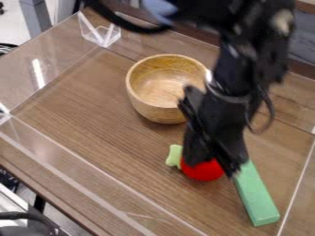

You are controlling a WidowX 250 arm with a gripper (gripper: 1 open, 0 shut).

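Note:
The black gripper [219,138] hangs over a red object [202,168] on the wooden table [87,138], its several dark fingers blurred and partly hiding that object. Whether they hold anything is unclear. A pale green piece [175,156] pokes out at the red object's left. A green bar [256,194] lies to the right of it.
A round wooden bowl [160,85] stands behind the gripper, to the left. A clear plastic item [99,28] sits at the back left. The left and front left of the table are clear.

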